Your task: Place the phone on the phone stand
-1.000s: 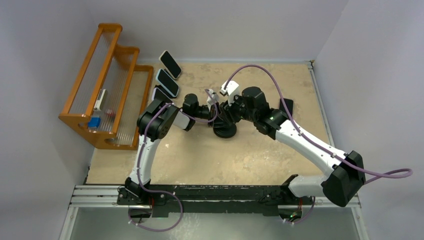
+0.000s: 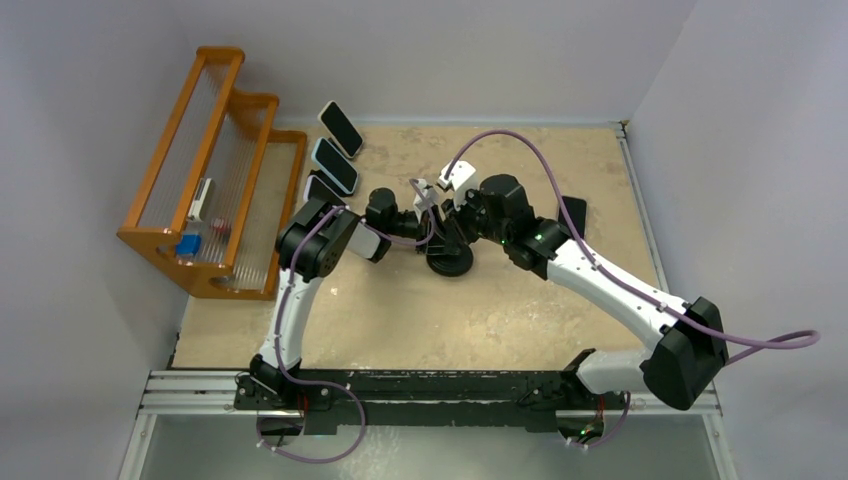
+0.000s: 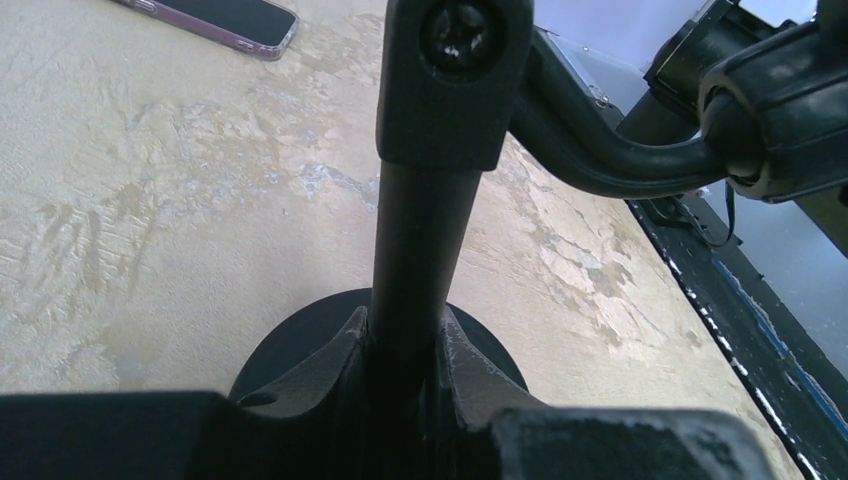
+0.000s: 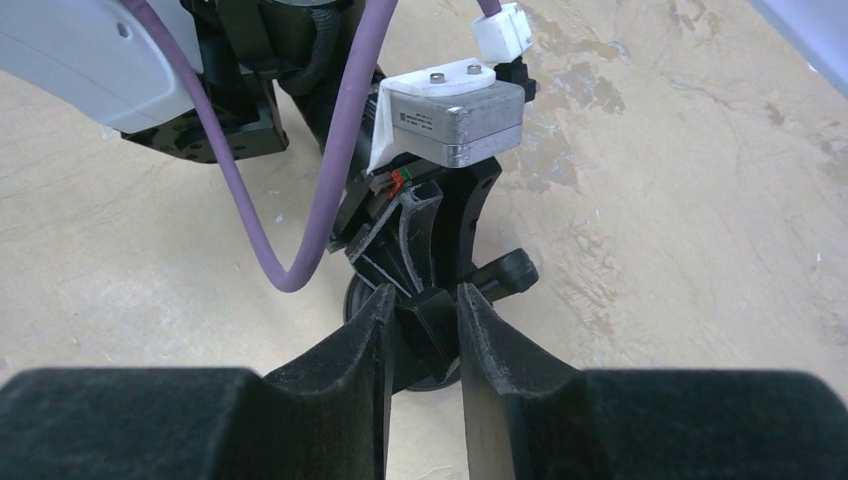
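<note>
A black phone stand with a round base (image 2: 450, 262) stands mid-table, both grippers on it. In the left wrist view its upright post (image 3: 420, 240) runs between the fingers of my left gripper, which is shut on it. My right gripper closes round a black angular part of the stand (image 4: 425, 325) near the top, its fingertips at that part's sides. A phone (image 2: 572, 215) lies flat just behind the right arm, seen also as a dark phone (image 3: 230, 20) in the left wrist view.
At the left stands a wooden rack (image 2: 140, 240). Several phones on stands (image 2: 335, 165) are beside it at the back left. The front and back middle of the table are clear. Both arms crowd the centre.
The right arm has shifted very slightly over the last second. The left arm and the stand look unchanged.
</note>
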